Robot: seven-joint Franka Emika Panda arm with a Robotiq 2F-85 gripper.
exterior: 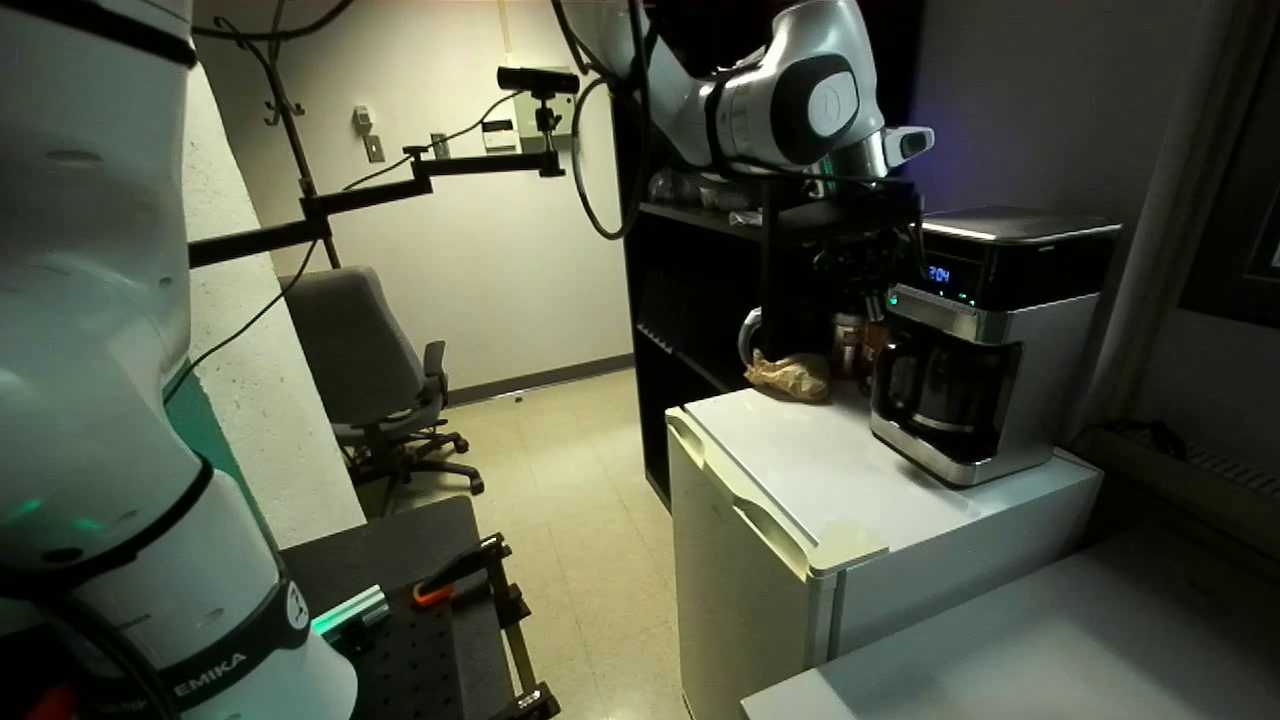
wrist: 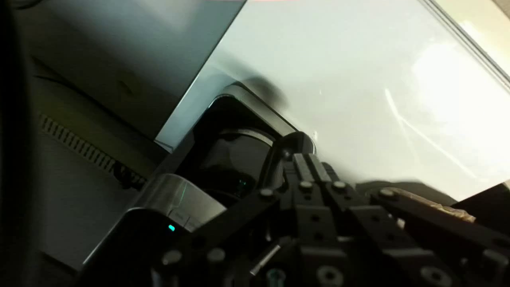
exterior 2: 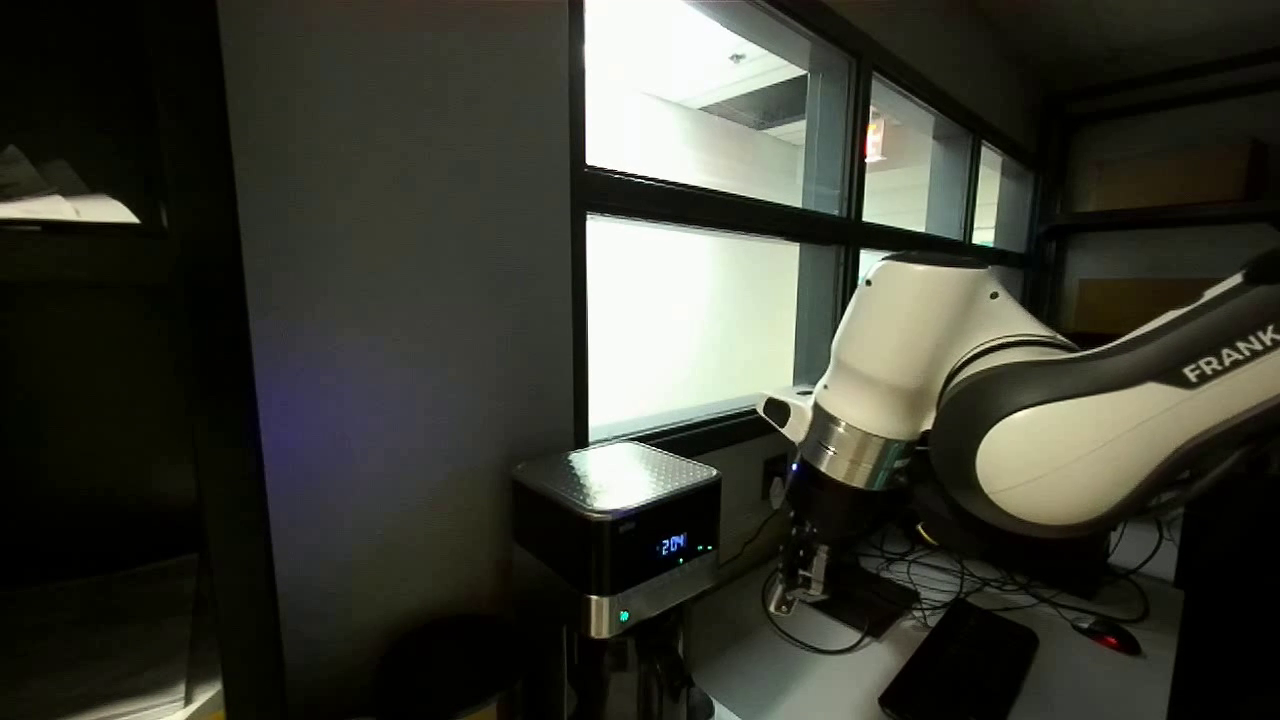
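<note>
A silver and black coffee maker (exterior: 1051,348) with a lit display stands on the white fridge top (exterior: 786,450). Its glass carafe (exterior: 950,390) sits inside, its black handle facing outward. My gripper (exterior: 873,308) hangs beside the machine's front, around the height of its silver band. From above, in the wrist view, the gripper's fingers (wrist: 302,167) are together with nothing visible between them. They overlap the end of the carafe handle (wrist: 295,142) in that view; whether they touch it I cannot tell. One exterior view shows the gripper (exterior 2: 798,596) right of the coffee maker (exterior 2: 624,476).
A crumpled brown bag (exterior: 792,376) and jars (exterior: 848,342) are behind the gripper, near the black shelf (exterior: 690,312). The front of the fridge top is bare. A lower white table (exterior: 1080,636) adjoins it.
</note>
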